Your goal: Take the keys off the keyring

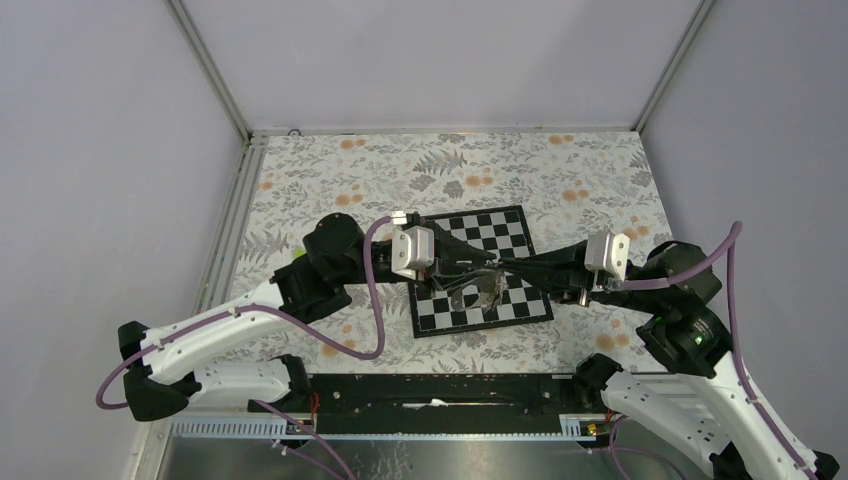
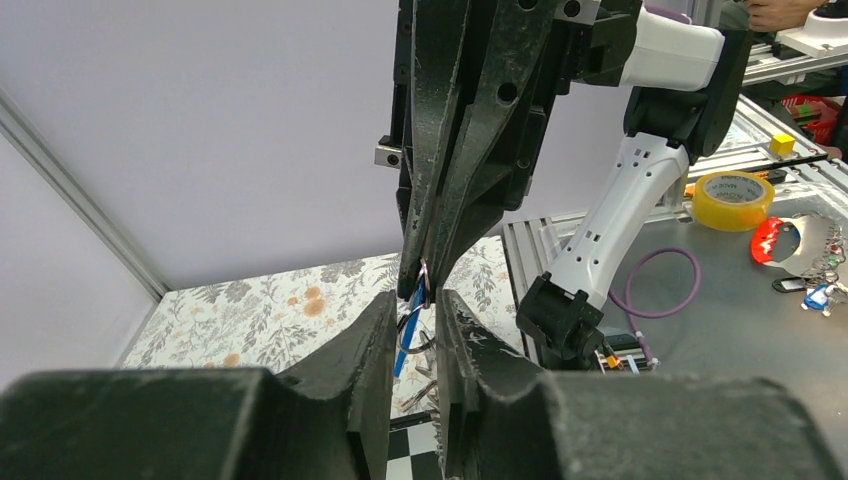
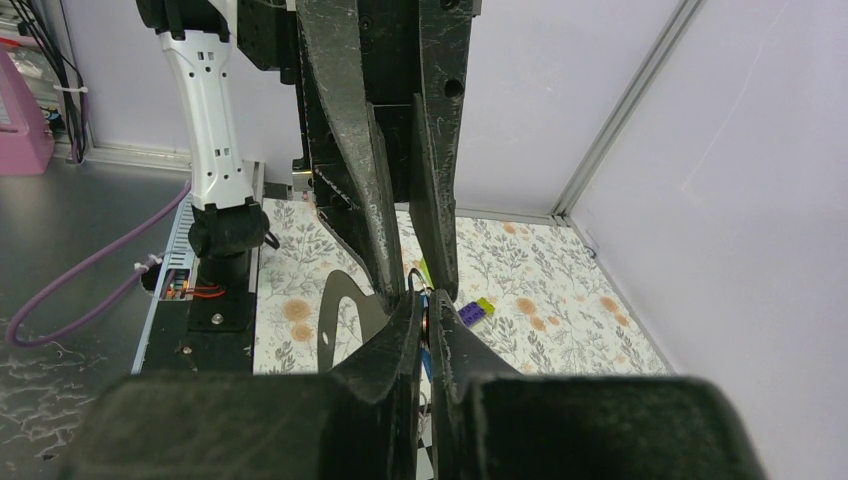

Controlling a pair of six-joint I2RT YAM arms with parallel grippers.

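Above the board, the keyring hangs with a blue strip and metal keys below it. My right gripper is shut, and in the left wrist view its tips pinch the top of the ring. Facing it is my left gripper, its fingers part open on either side of the ring; whether they touch it I cannot tell. A grey flat plate with a hole dangles beside the left fingers in the right wrist view. The fingers hide much of the bunch.
Under the grippers lies a black-and-white checkered board on the floral tabletop. A purple and green object shows behind the left gripper. Tape and other items sit off to the side. Most of the tabletop is clear.
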